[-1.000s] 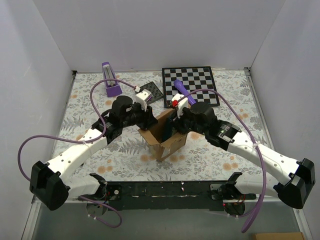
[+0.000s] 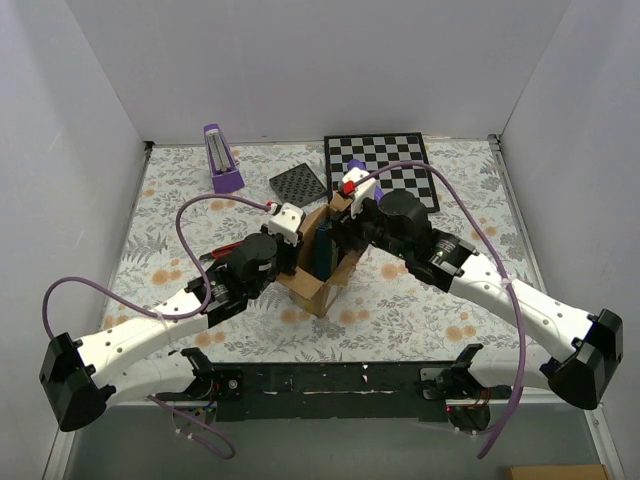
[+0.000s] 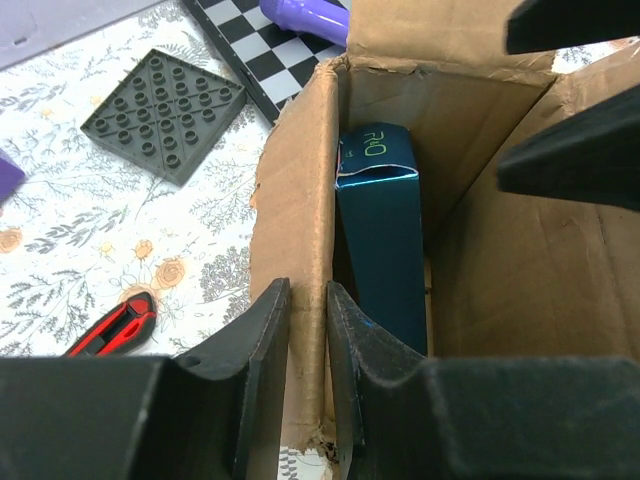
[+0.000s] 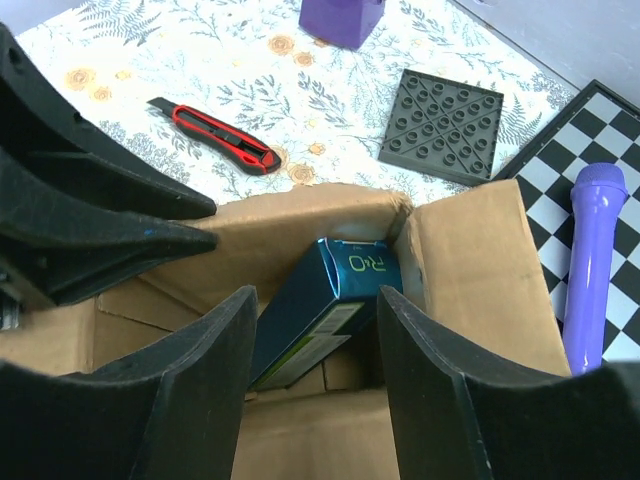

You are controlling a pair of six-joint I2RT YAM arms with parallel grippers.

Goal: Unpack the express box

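The cardboard express box (image 2: 316,293) stands open-topped near the middle of the table, its flaps spread. Inside leans a dark teal product box (image 3: 388,250), its printed end facing up. My left gripper is shut on the carton's left wall, one finger on either side of the cardboard. My right gripper stands open over the carton's right side, its fingertips apart and framing the teal box in the right wrist view. From that view I cannot tell whether either finger touches the teal box. In the top view both grippers partly cover the carton.
A red and black utility knife (image 4: 222,136) lies left of the carton. Behind stand a dark studded plate (image 2: 298,185), a checkerboard (image 2: 410,155) with a purple cylinder (image 4: 594,260) on it, and a purple holder (image 2: 222,165). The table's front right is bare.
Over the last second, my left gripper has moved slightly left at the carton's left wall. The right gripper is a little farther back over the carton, which has turned slightly.
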